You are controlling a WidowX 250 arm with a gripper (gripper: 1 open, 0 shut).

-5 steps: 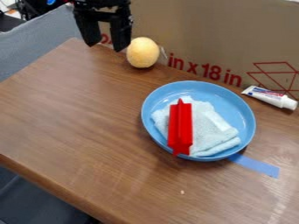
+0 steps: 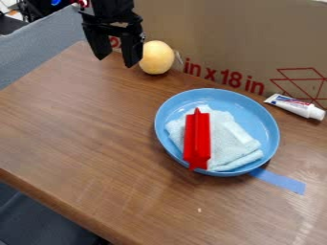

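Observation:
My black gripper (image 2: pixel 115 50) hangs at the upper left above the back of the wooden table, its two fingers apart and pointing down with nothing visible between them. Just right of it, against the cardboard, is a pale yellow round object (image 2: pixel 157 57). A blue plate (image 2: pixel 255 125) lies on the right half of the table, holding a folded white cloth (image 2: pixel 235 144) with a long red object (image 2: pixel 197 139) on top.
A cardboard box (image 2: pixel 243 48) forms the back wall. A toothpaste tube (image 2: pixel 294 105) lies at the back right. Blue tape (image 2: pixel 280 180) is beside the plate. The table's left half is clear, bordered by a grey surface (image 2: pixel 32 67).
The gripper has dipped slightly. The objects on the table have not moved.

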